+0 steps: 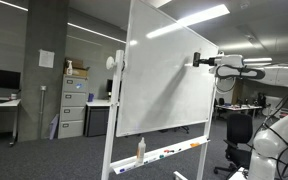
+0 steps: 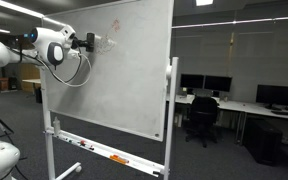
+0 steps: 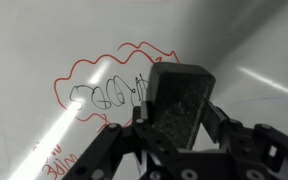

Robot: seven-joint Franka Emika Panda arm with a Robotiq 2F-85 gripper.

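My gripper is shut on a dark block-shaped eraser (image 3: 180, 98), with one finger on either side. In exterior view 1 the eraser (image 1: 196, 60) is up at the board's upper right part, at or very close to its surface. The whiteboard (image 1: 159, 95) stands upright on a white frame. Red and black scribbles (image 3: 109, 92) show beside the eraser in the wrist view, with red writing (image 3: 59, 163) lower left. Exterior view 2 has faint marks near the eraser (image 2: 90, 42) and a faint reddish one at the top. Whatever lies behind the eraser is hidden.
Below the board runs a tray (image 2: 89, 143) with several markers and an orange item (image 2: 119, 158). A spray bottle (image 1: 141, 150) stands at its end. Office chairs (image 2: 203, 118) and desks are in the background, clear of the board.
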